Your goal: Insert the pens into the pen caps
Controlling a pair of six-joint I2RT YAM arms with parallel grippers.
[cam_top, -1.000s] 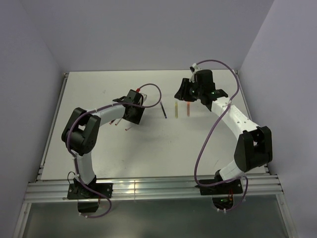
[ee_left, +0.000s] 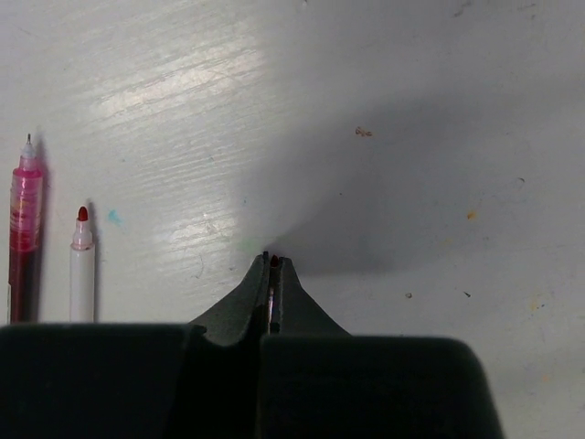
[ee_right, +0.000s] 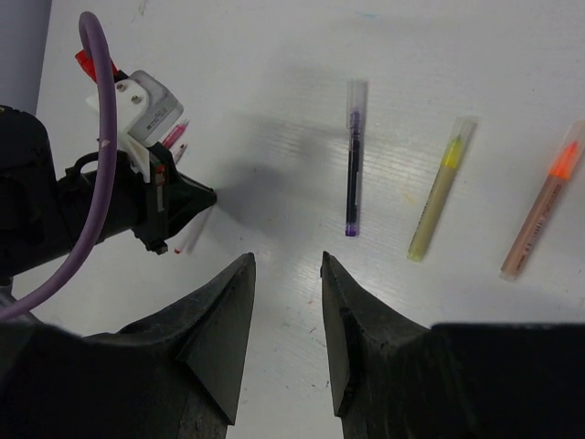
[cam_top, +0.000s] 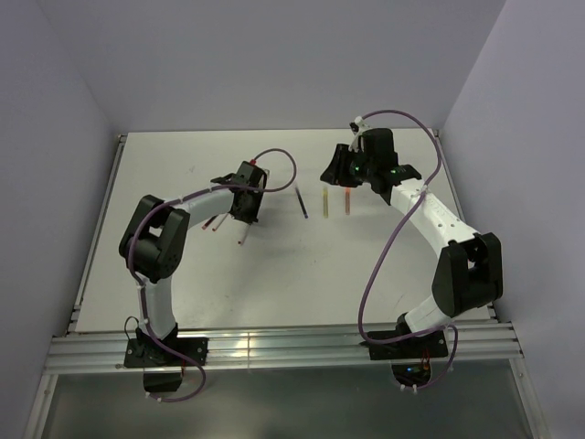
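My left gripper is shut on a white marker whose dark red tip (ee_left: 274,262) shows between the fingertips. Most of its body is hidden in the left wrist view; the white barrel (cam_top: 244,235) sticks out below the fingers in the top view. At the left of the left wrist view lie a pink-and-dark-red pen (ee_left: 26,215) and another white marker (ee_left: 82,274) with a red tip, both uncapped. Over the table, my right gripper stands open and empty. Beyond it lie a purple pen (ee_right: 354,174), a yellow pen (ee_right: 436,203) and an orange pen (ee_right: 539,217), with clear caps over their upper ends.
A purple cable (ee_right: 102,174) loops over the left arm. The white table (cam_top: 274,283) is bare towards the front but for a few small specks. Grey walls (cam_top: 274,64) close in the back and sides.
The left gripper has gone from open around the slanted white marker to shut on it. The marker now points more nearly along the fingers.
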